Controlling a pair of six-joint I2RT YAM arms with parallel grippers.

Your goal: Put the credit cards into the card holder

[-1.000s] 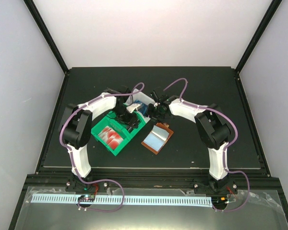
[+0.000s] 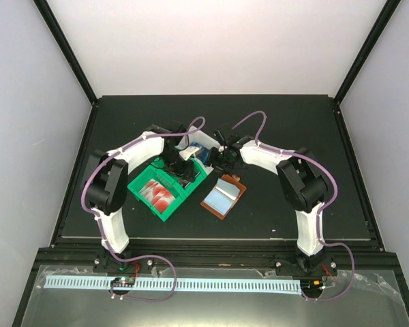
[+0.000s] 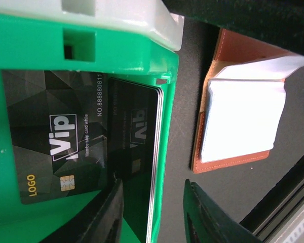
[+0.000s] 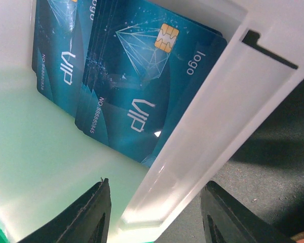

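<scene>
In the left wrist view black Vip cards [image 3: 58, 136] lie in a green box, and more black cards [image 3: 134, 121] lean on edge against its wall. My left gripper is open, its fingertips on either side of this wall and the leaning cards. Blue VIP cards [image 4: 149, 76] rest in a white box in the right wrist view. My right gripper stands open, one fingertip on each side of the white box's wall in that view; whether it touches cannot be told. The brown card holder [image 2: 223, 197] lies spread out on the table with its white sleeves showing.
Red-and-white cards [image 2: 157, 195] lie in the front compartment of the green box [image 2: 165, 216]. The white box [image 2: 203, 136] adjoins it at the back. Dark table [image 2: 259, 211] to the right of the card holder is clear.
Both arms look almost still in the top view. The green box seems to have shifted very slightly left; the card holder has stayed put.
</scene>
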